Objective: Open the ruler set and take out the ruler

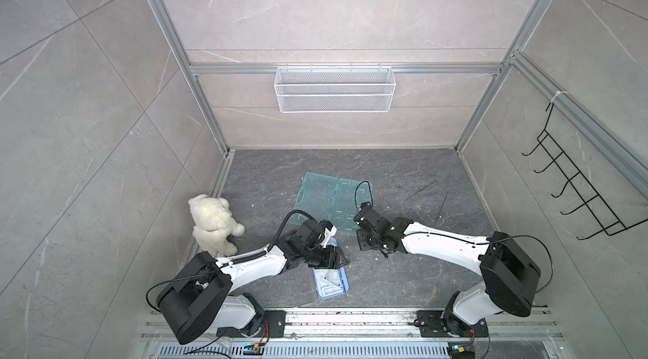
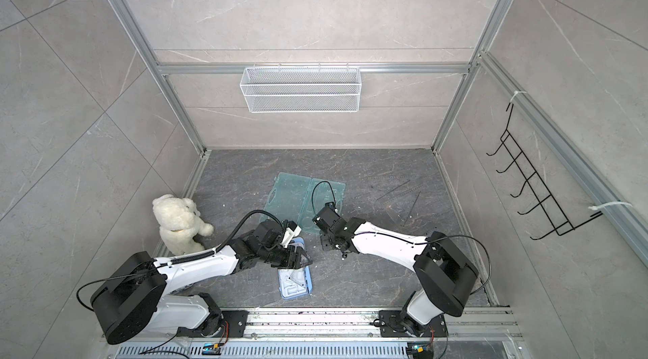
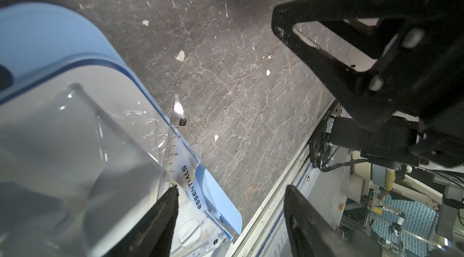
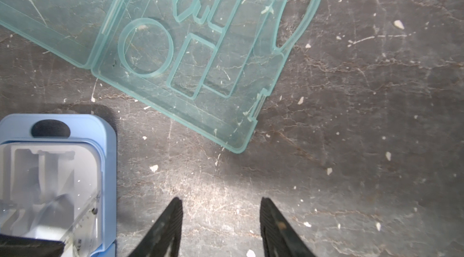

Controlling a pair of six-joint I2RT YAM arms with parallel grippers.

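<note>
A blue ruler set [image 1: 329, 283] with a clear lid lies on the table beneath my left gripper, also visible in the top right view [image 2: 297, 261]. A clear ruler [image 3: 168, 145] marked in centimetres shows along the case's side. The left fingertips stand apart over the case's edge; what lies between them is hard to tell. My right gripper stands open above bare table, right of the case, nothing between its fingers.
An open, empty teal case [image 4: 203, 112] lies behind the blue set. A white teddy bear [image 1: 212, 224] sits at the left wall. A wire basket [image 1: 334, 88] hangs at the back. The table's right side is clear.
</note>
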